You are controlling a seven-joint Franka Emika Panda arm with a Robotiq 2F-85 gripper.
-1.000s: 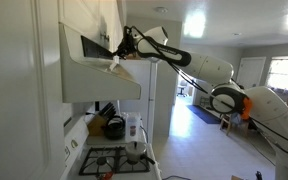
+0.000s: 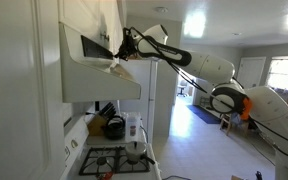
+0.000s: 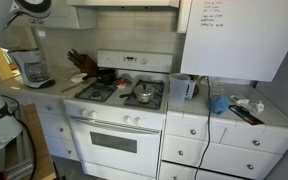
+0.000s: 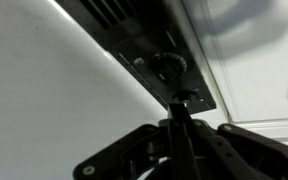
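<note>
A black control panel (image 4: pixel 134 50) crosses the wrist view, carrying a round dial (image 4: pixel 167 67) and a smaller knob (image 4: pixel 189 98) near its end. Just below that knob, my gripper is shut, with nothing visible between its fingers; its tips overlap the knob's lower edge in the picture, and I cannot tell whether they touch it. From the side, the gripper (image 2: pixel 122 52) is up at the black front (image 2: pixel 96 49) set in the white unit above the stove. The knobs are hidden in that view.
Beneath the white unit (image 2: pixel 102 84) stands a stove (image 3: pixel 119 138) with a pot (image 3: pixel 144 93) on it. White cabinet doors (image 3: pixel 229 45) hang on the left. The floor (image 2: pixel 199 155) beside the arm is open.
Compared with about a second ago, my gripper is in nearly the same place beside the black front. The rest of the arm and the kitchen look the same.
</note>
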